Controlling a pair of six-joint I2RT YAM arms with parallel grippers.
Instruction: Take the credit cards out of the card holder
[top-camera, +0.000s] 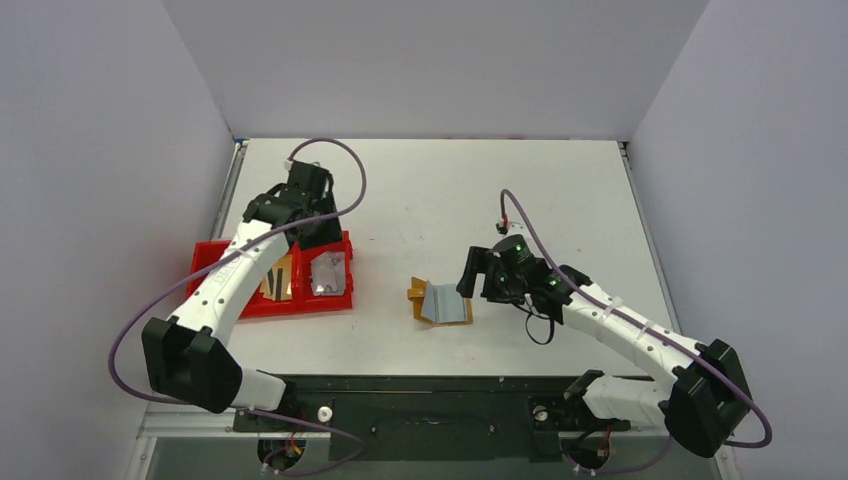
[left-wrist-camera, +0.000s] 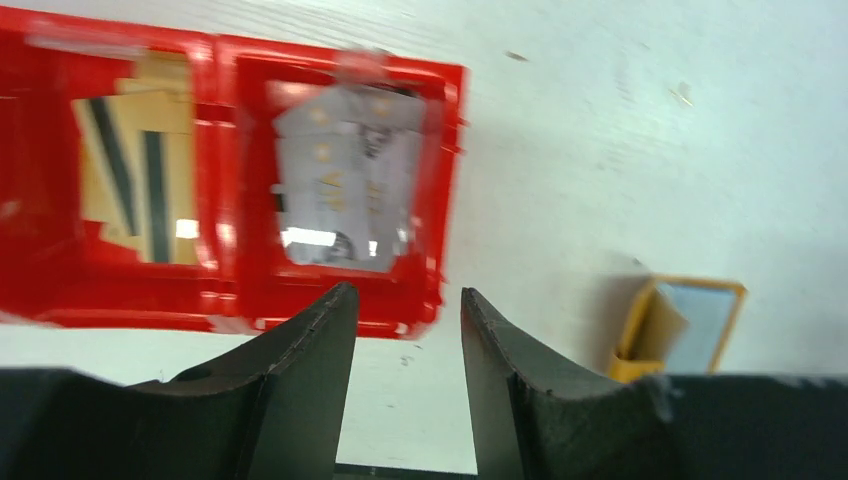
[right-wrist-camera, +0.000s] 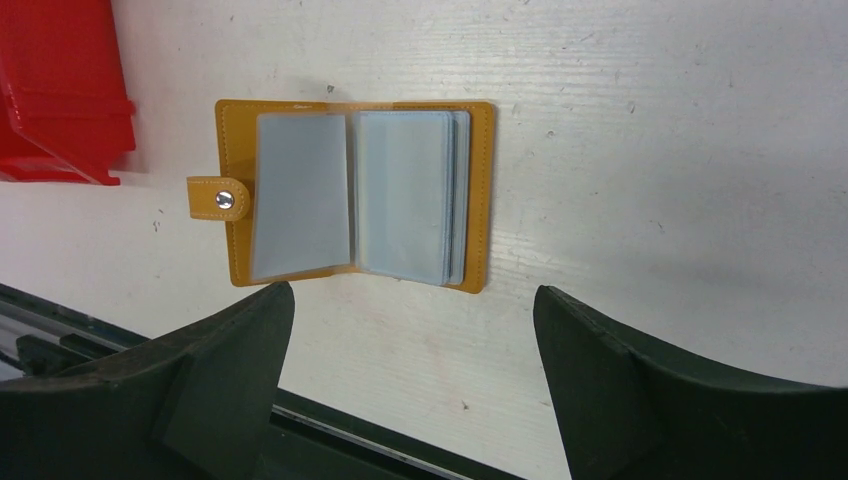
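Note:
The tan card holder (right-wrist-camera: 482, 200) lies spread open on the table, its snap strap at the left. Its clear sleeves (right-wrist-camera: 400, 195) show pale and cloudy in the right wrist view; whether any card sits inside I cannot tell. Over and just right of the holder hovers my right gripper, open and empty. My left gripper is open too, with nothing between its fingers, near the red tray (left-wrist-camera: 228, 150). Silver-grey cards (left-wrist-camera: 345, 180) lie in the tray's right compartment, and gold cards with dark stripes (left-wrist-camera: 150, 150) in the one beside it.
The tray takes up the left of the table (top-camera: 440, 190), its walls standing up around the compartments. Between tray and holder the surface is bare. Much free room lies at the back and right. A dark edge (top-camera: 430, 385) runs along the front.

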